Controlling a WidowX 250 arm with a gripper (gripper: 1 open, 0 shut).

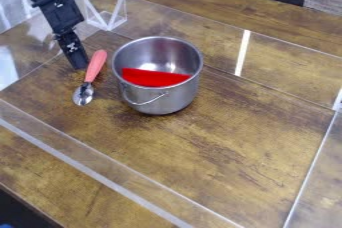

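A spoon with a pink handle [95, 66] and a metal bowl end [83, 95] lies on the wooden table, just left of a steel pot [158, 80] with red inside. My black gripper [78, 58] reaches in from the top left and hangs beside the spoon's handle, on its left. It looks shut, and I see nothing held between its fingers.
The wooden table [227, 162] is clear to the right and in front. Pale tape lines [243, 52] mark its surface. A white wire shape [110, 12] is at the upper left, near the arm.
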